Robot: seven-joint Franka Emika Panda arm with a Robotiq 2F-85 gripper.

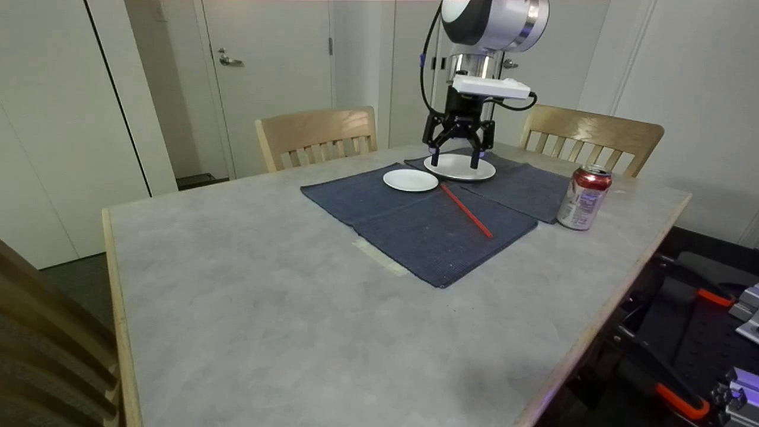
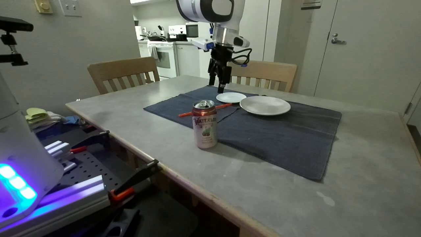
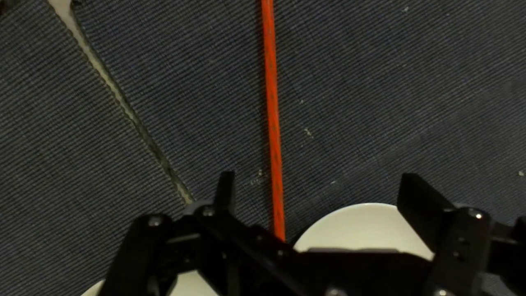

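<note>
My gripper (image 1: 455, 161) points down with its two black fingers spread wide, nothing between them. It hangs above the table; in exterior view 1 its fingertips overlap the larger white plate (image 1: 459, 175), while in exterior view 2 the gripper (image 2: 217, 87) appears behind and left of the smaller white plate (image 2: 231, 97). A thin red stick (image 1: 466, 210) lies on the dark blue mat, one end close to the plates. Seen from the wrist, the red stick (image 3: 273, 118) runs upward from between the fingers, and a white plate's edge (image 3: 365, 227) shows low between them.
Dark blue placemats (image 1: 448, 249) lie beneath the plates and stick. A red and white can (image 1: 584, 198) stands upright near the table's right edge. Bare grey tabletop (image 1: 284, 306) fills the near left. Wooden chairs (image 1: 320, 135) line the far side.
</note>
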